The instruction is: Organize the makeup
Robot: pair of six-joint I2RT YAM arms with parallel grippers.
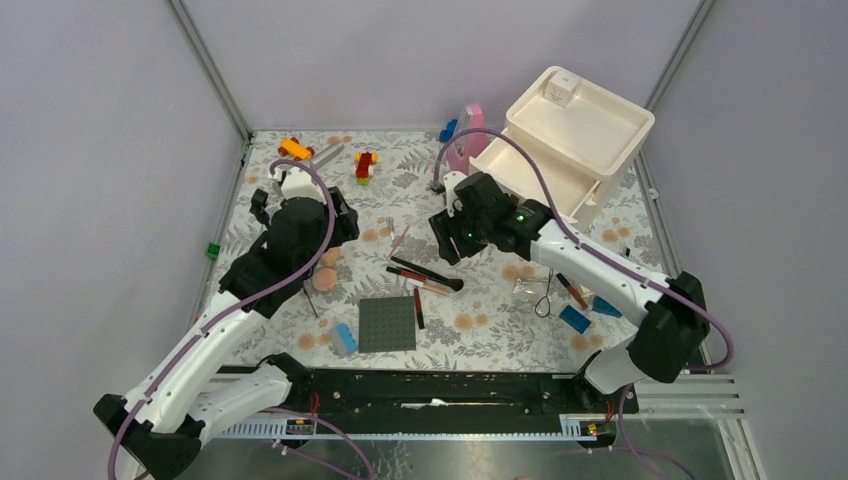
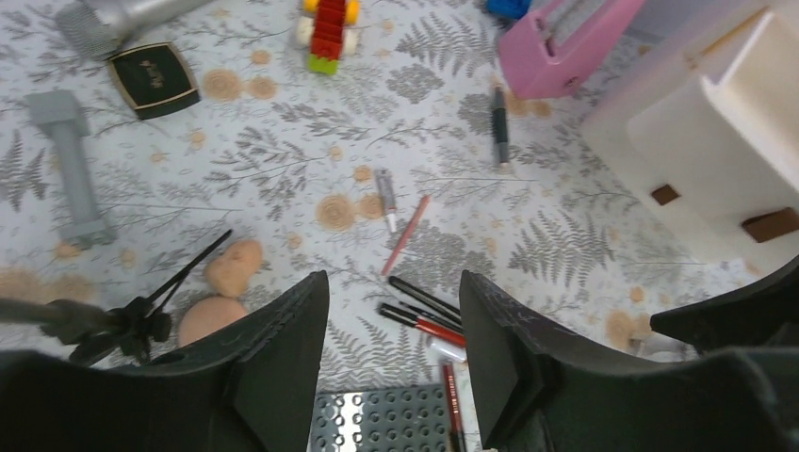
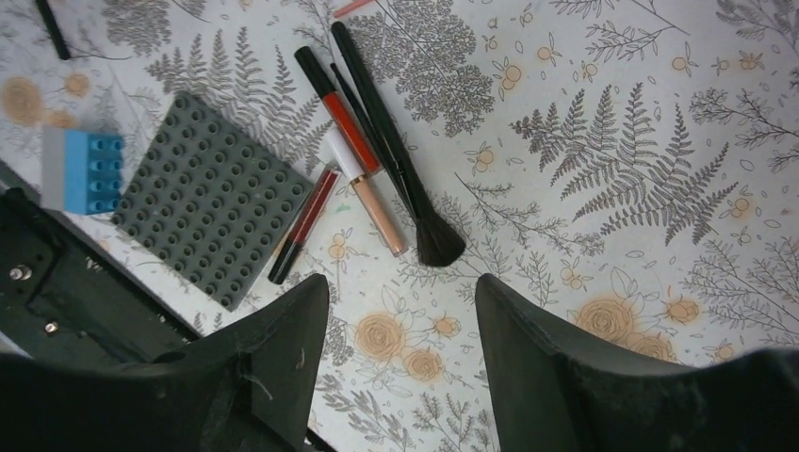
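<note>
A cream organizer (image 1: 581,120) with its drawer pulled out stands at the back right. Near the grey plate (image 1: 387,325) lie a black brush (image 3: 438,240), a red-capped pen (image 3: 350,132), a pale concealer tube (image 3: 375,207), a thin red-black pencil (image 3: 301,227) and, farther back, a small pink stick (image 2: 406,235). My left gripper is raised at the left, fingers apart and empty. My right gripper hangs over the middle right of the brush, open and empty.
Toy bricks (image 1: 365,166), a pink holder (image 2: 546,52) and a dumbbell-shaped grey piece (image 2: 75,165) lie behind. Scissors (image 1: 543,305) and blue blocks (image 1: 575,319) are at the right. The central back mat is fairly clear.
</note>
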